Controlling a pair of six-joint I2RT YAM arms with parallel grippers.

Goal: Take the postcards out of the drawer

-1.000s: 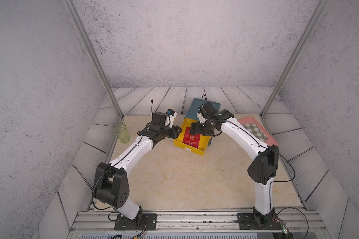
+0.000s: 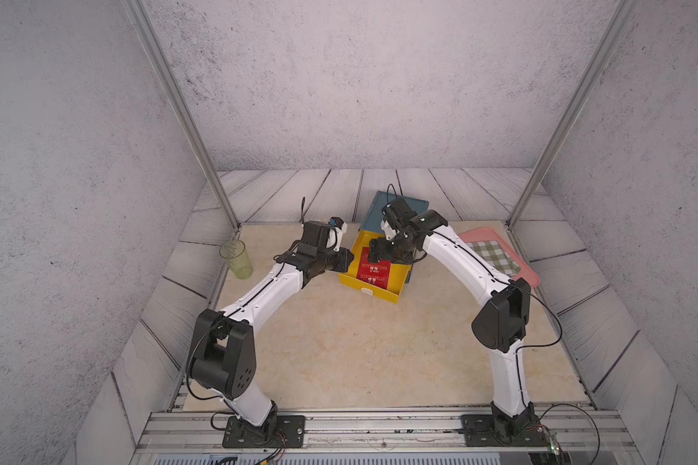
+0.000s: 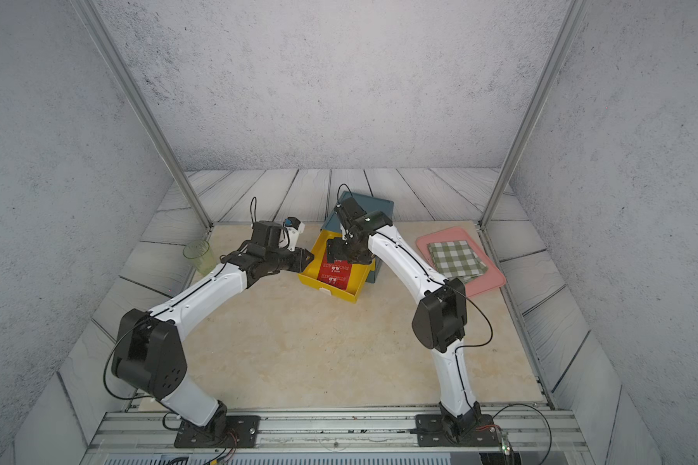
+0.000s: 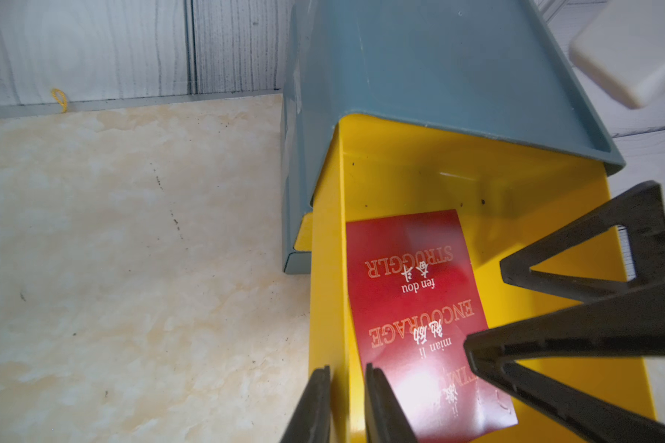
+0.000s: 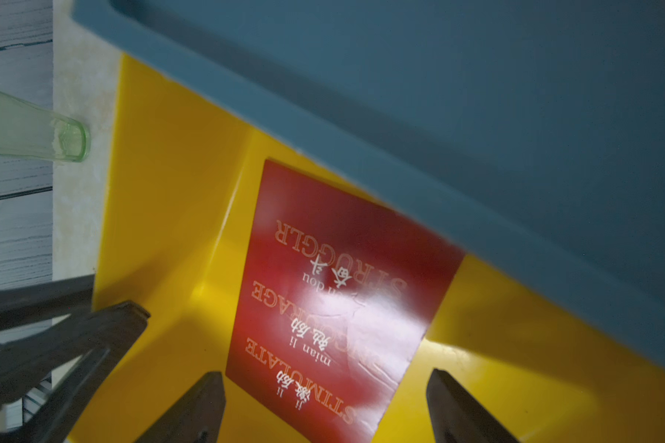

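Red postcards lie flat inside the pulled-out yellow drawer of a blue cabinet. In the left wrist view my left gripper is shut on the drawer's left wall. My right gripper is over the drawer's interior, fingers wide apart around the lower part of the postcards, holding nothing; the top views show its body above the drawer's right half.
A green glass stands at the table's left. A pink tray with a checked cloth lies at the right. The front of the table is clear.
The left arm has shifted slightly right and forward at the drawer. The right arm's elbow has swung a little left, its gripper staying over the drawer.
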